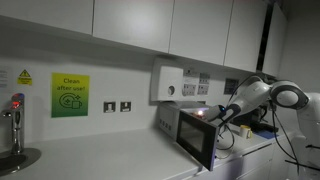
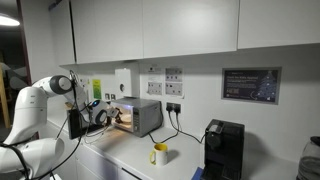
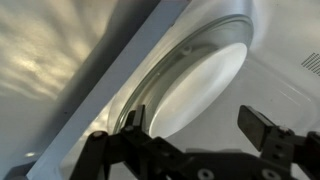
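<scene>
A microwave (image 2: pixel 150 116) stands on the counter, and its dark door (image 1: pixel 195 138) hangs open in exterior view 1. My gripper is at the microwave's opening, with its black fingers (image 3: pixel 258 127) spread well apart. Past the fingertips, the wrist view shows a round white dish (image 3: pixel 205 88) on a round, glassy turntable (image 3: pixel 205 34) inside. The dish's near end appears between the fingers, with no grip on it visible. Both exterior views show the gripper too small to make out its fingertips.
A yellow-and-white mug (image 2: pixel 159 154) stands on the counter to the right of the microwave. Farther right is a black machine (image 2: pixel 224 148), with cables from the wall sockets running nearby. The counter (image 1: pixel 105 155) left of the open door is clear in exterior view 1.
</scene>
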